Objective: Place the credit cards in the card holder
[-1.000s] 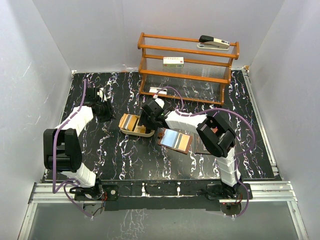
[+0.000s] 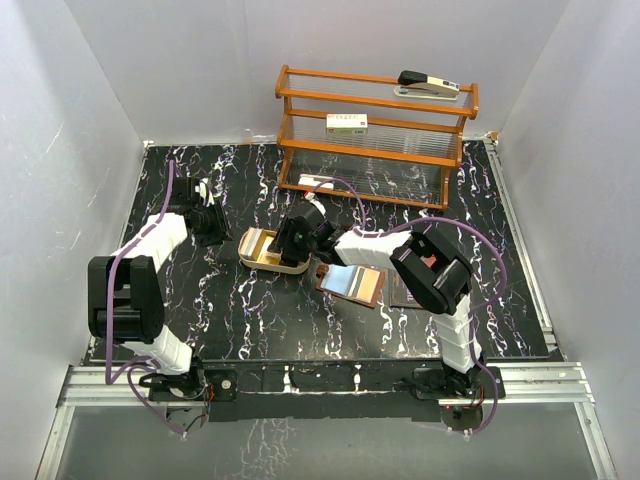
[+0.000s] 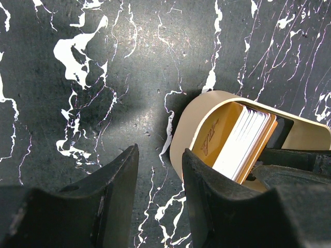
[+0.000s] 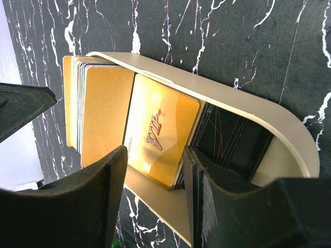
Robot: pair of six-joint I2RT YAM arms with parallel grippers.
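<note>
The beige card holder (image 2: 272, 267) lies mid-table with cards inside. Over its right part, my right gripper (image 2: 297, 243) stands open. In the right wrist view an orange card (image 4: 160, 132) with printed lettering leans in the holder, in the space between my right gripper's (image 4: 155, 151) parted fingers. A plain orange card (image 4: 106, 108) and a stack of edges stand to its left. Left of the holder hangs my left gripper, part open and empty. White card edges (image 3: 241, 142) show in the left wrist view, alongside a right-gripper finger (image 3: 289, 168).
A wooden tray (image 2: 376, 290) with blue and orange cards lies right of the holder, and a framed dark-red piece (image 2: 405, 290) lies under the right arm. Behind stands a wooden rack (image 2: 370, 140) with a stapler (image 2: 428, 84). The left front table is clear.
My right gripper has shifted slightly left and away from the front edge. The cards in the holder look pushed leftward, with more pale edges showing. The left arm stays nearly still.
</note>
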